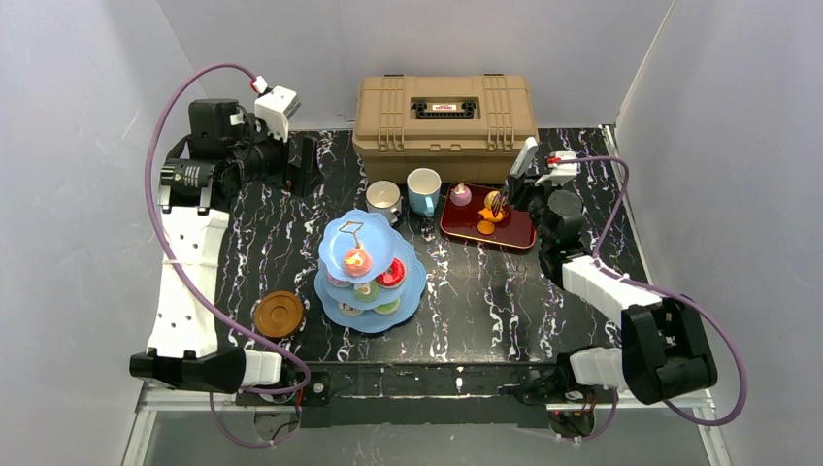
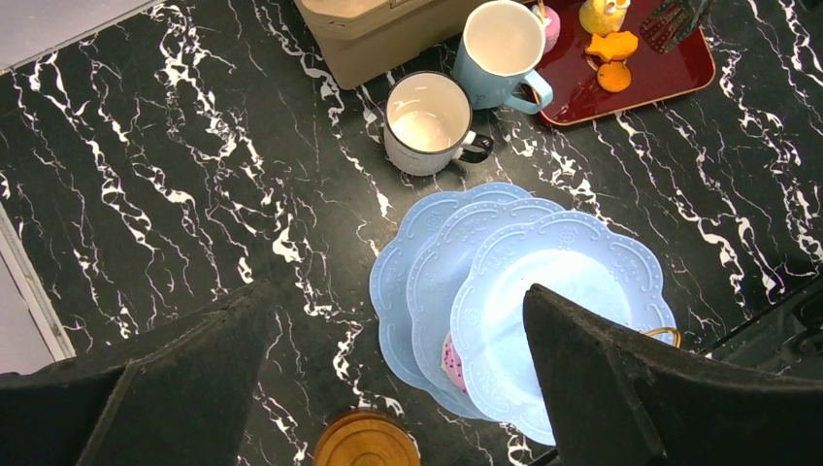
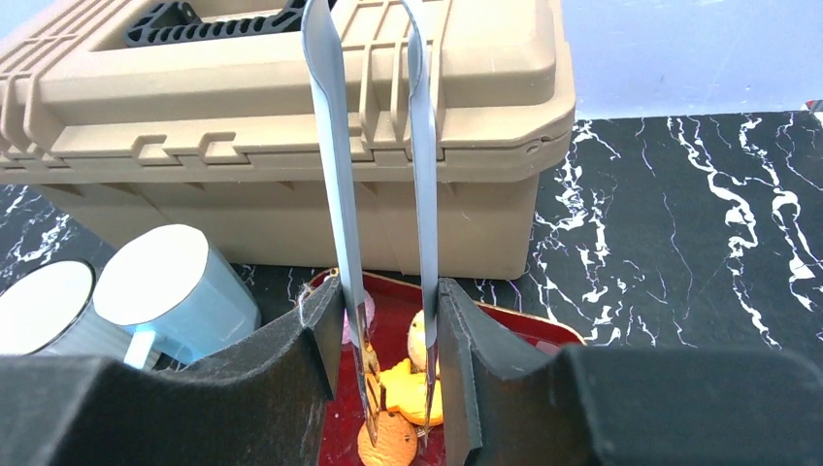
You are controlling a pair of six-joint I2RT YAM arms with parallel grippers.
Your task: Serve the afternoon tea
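My right gripper is shut on pale-handled tongs point(image 3: 340, 165). Their tips reach down over the dark red tray point(image 1: 514, 236), among the treats. On that tray are a pink-purple cake point(image 1: 461, 195), a yellow treat point(image 2: 604, 16), an orange piece point(image 2: 611, 46) and an orange disc point(image 2: 614, 77). Whether the tips touch any treat is unclear. Left of centre stands a blue tiered stand point(image 1: 415, 277), a pink cake point(image 1: 357, 261) on its top plate and several sweets lower down. My left gripper point(image 1: 303, 165) hangs open and empty at the back left.
Behind the tray sits a large tan toolbox point(image 1: 444, 141). A white mug point(image 2: 427, 124) and a light blue mug point(image 2: 500, 60) stand between stand and tray. A brown round lid point(image 1: 279, 315) lies front left. Front right of the table is clear.
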